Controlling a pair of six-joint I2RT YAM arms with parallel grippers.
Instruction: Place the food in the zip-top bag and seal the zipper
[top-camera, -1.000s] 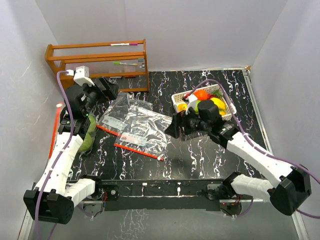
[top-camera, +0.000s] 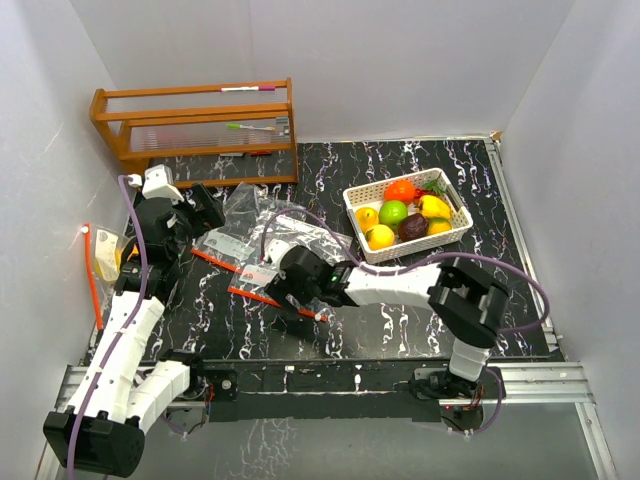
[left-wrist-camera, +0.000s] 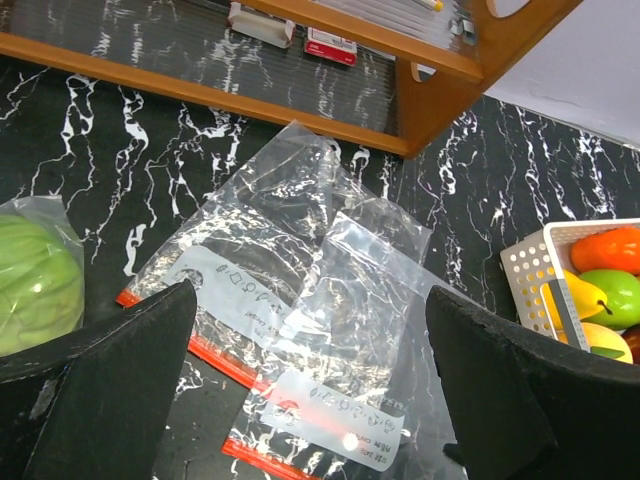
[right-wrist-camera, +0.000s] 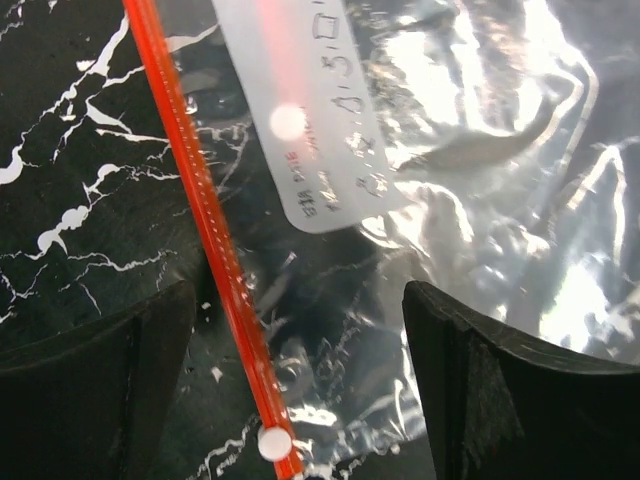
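Note:
Clear zip bags (left-wrist-camera: 250, 220) with red zippers lie overlapping on the dark marbled table (top-camera: 390, 330). My right gripper is low over the front bag, its part-open fingers either side of the red zipper (right-wrist-camera: 210, 220) near its round slider (right-wrist-camera: 275, 444). My left gripper hangs open above the bags at the left, with nothing between its fingers. A white basket (top-camera: 359, 250) of fruit and vegetables stands at the right.
A wooden rack (top-camera: 200, 120) stands at the back left. A bagged green vegetable (left-wrist-camera: 30, 285) lies at the left. Bare table shows in front of the basket.
My right arm has swung from beside the basket down and left onto the front bag. My left gripper has shifted slightly.

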